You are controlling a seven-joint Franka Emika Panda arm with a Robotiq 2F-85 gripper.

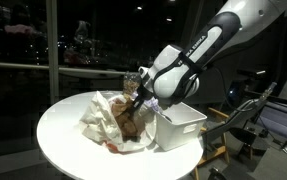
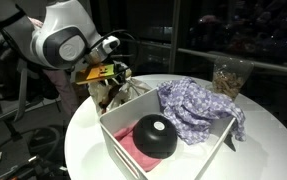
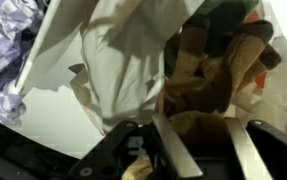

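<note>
A brown plush-like thing [image 1: 129,123] hangs at the mouth of a crumpled white bag [image 1: 96,117] on the round white table. My gripper [image 1: 139,98] points down at its top from the bin side. In the wrist view the gripper is shut on the brown thing [image 3: 199,127], whose fuzzy part shows between the fingers. The pale bag [image 3: 128,60] lies close beside it there. In exterior view 2 the arm mostly hides the brown thing.
Beside the bag stands a white bin [image 1: 181,130]. It holds a black round lid-like object [image 2: 155,137], pink cloth [image 2: 129,147] and patterned purple cloth [image 2: 195,110]. A clear jar [image 2: 229,75] stands behind it. The table's left side [image 1: 63,128] is clear.
</note>
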